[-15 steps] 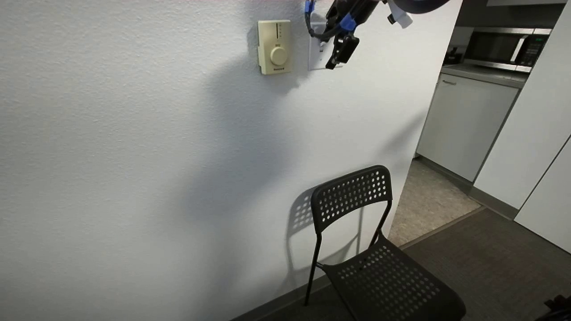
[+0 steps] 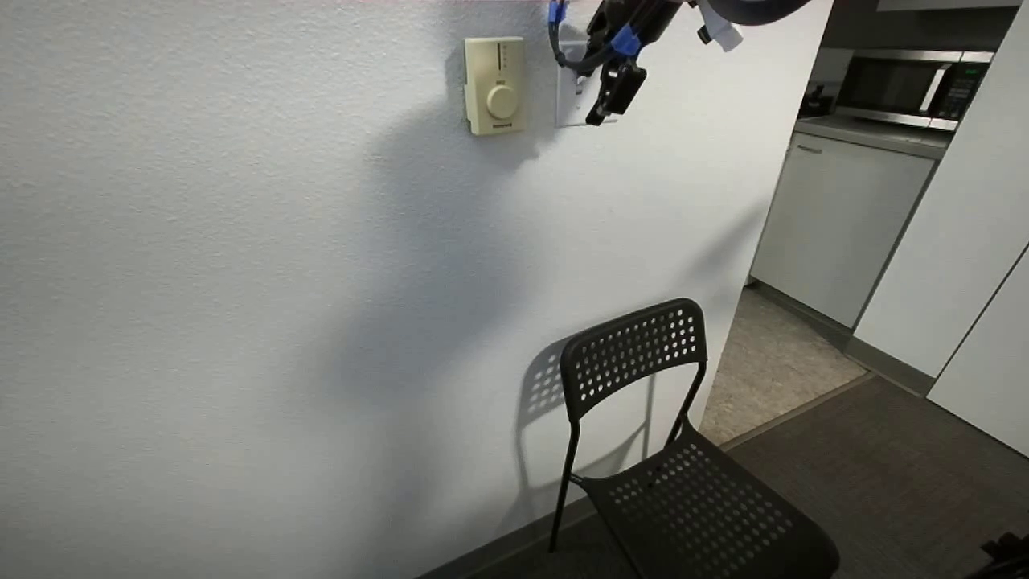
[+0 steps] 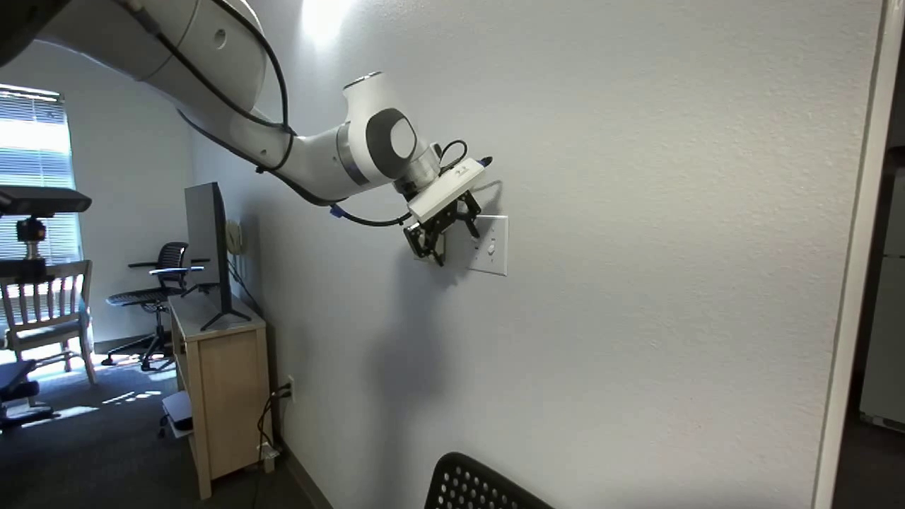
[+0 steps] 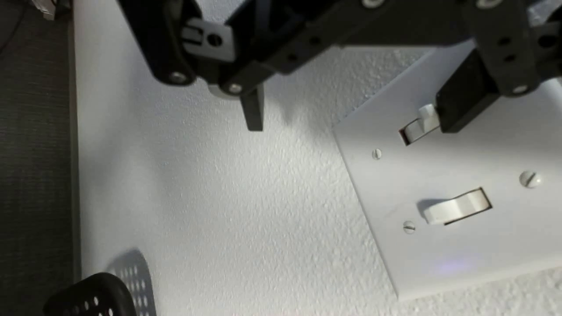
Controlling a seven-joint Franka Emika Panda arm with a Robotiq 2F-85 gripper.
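Note:
My gripper is open, its two fingers wide apart with nothing between them. A white switch plate (image 4: pixel 400 253) with two toggles is on the wall. One fingertip (image 4: pixel 466 100) lies right against or just in front of the upper toggle (image 4: pixel 421 125); whether they touch I cannot tell. That toggle leans toward the upper right of the wrist view, while the lower toggle (image 4: pixel 457 206) leans the other way, to the lower left. The other finger (image 4: pixel 253 113) hangs over bare wall. In exterior view 2 the gripper stands close to the plate (image 3: pixel 490 246).
A beige thermostat (image 2: pixel 496 87) is mounted beside the plate. Below, a black chair (image 2: pixel 637 352) with a perforated back stands near the wall. The wall around is otherwise bare. Farther off are a wooden cabinet (image 3: pixel 227 399) with a monitor and a microwave (image 2: pixel 892 87).

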